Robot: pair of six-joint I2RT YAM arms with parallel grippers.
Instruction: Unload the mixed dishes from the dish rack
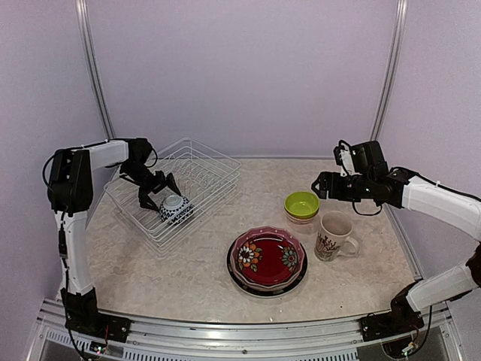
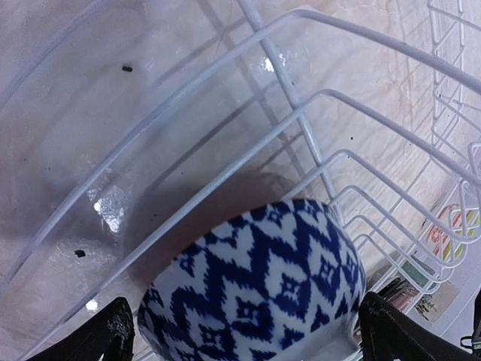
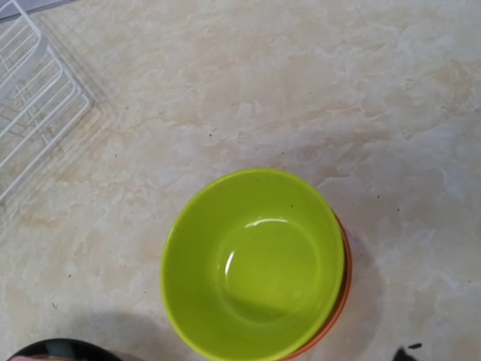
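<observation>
The white wire dish rack stands at the left of the counter. A blue-and-white patterned bowl lies in it, its base turned up. My left gripper is open over the bowl, fingers spread to its two sides; in the left wrist view the bowl fills the space between the dark fingers. Whether they touch it I cannot tell. My right gripper hangs open and empty just above a green bowl, which sits stacked on an orange one.
A red flowered plate rests on a dark-rimmed plate at the counter's middle. Right of it stands a floral mug. Bare counter lies between the rack and the green bowl.
</observation>
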